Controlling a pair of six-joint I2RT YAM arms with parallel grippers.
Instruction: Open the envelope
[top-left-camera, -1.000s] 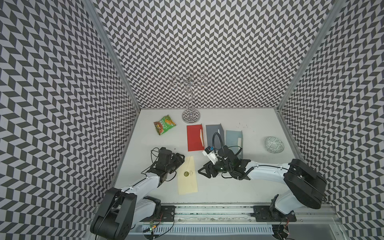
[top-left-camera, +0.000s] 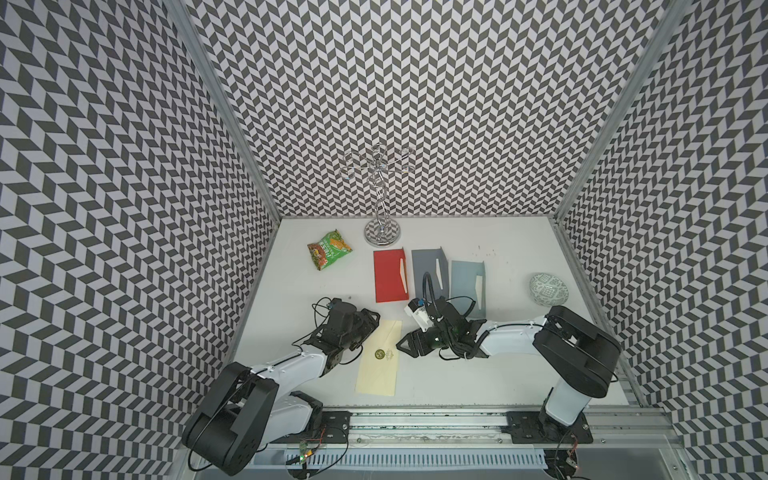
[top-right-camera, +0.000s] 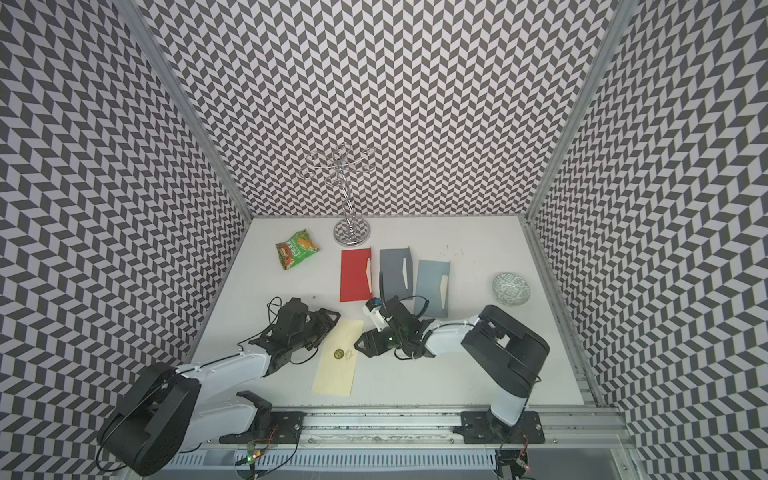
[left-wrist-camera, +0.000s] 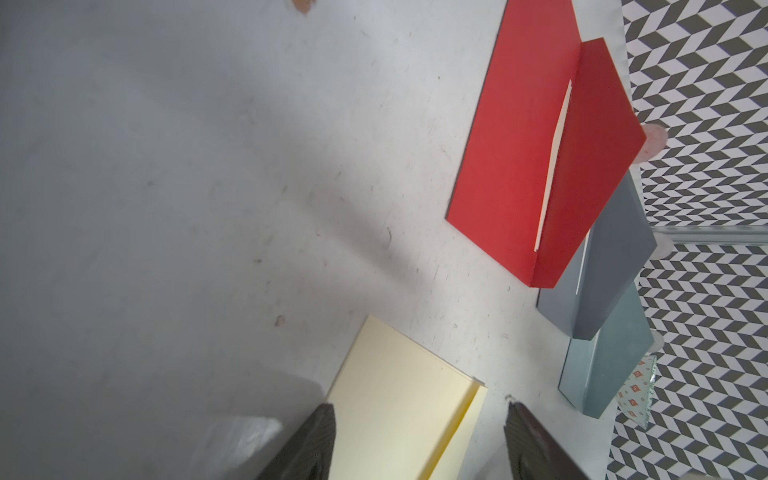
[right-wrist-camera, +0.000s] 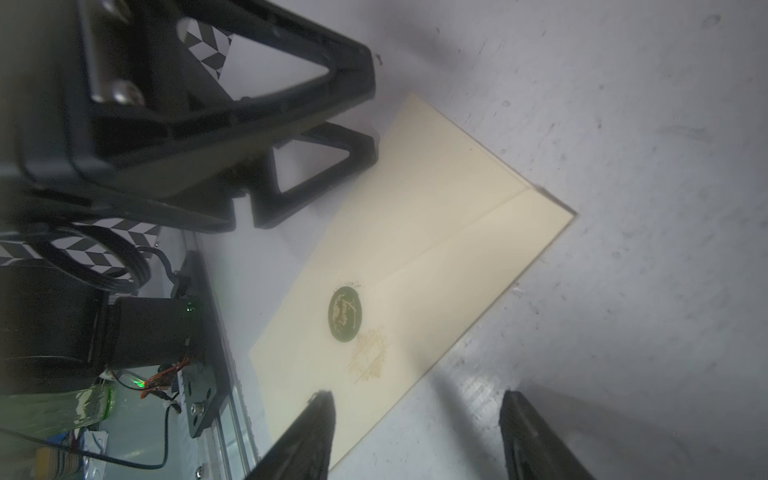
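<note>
A cream envelope (top-left-camera: 376, 376) with a green wax seal (right-wrist-camera: 344, 313) lies flat at the front middle of the table, its long flap seam visible in the right wrist view. My left gripper (top-left-camera: 373, 318) is low over the envelope's far left corner; in the left wrist view its two fingers stand apart by the envelope's end. My right gripper (top-left-camera: 406, 344) is low just right of the envelope, open with nothing between its fingers, which show at the bottom of the right wrist view.
Behind lie red (top-left-camera: 390, 273), grey (top-left-camera: 429, 264) and light blue (top-left-camera: 467, 280) envelopes, a snack bag (top-left-camera: 328, 249), a metal stand (top-left-camera: 381, 232), and a patterned round item (top-left-camera: 549, 289) at the right. The table's middle left and back right corner are clear.
Both arms have shifted slightly; my left gripper moved right. The cream envelope has moved a little toward the front and right.
</note>
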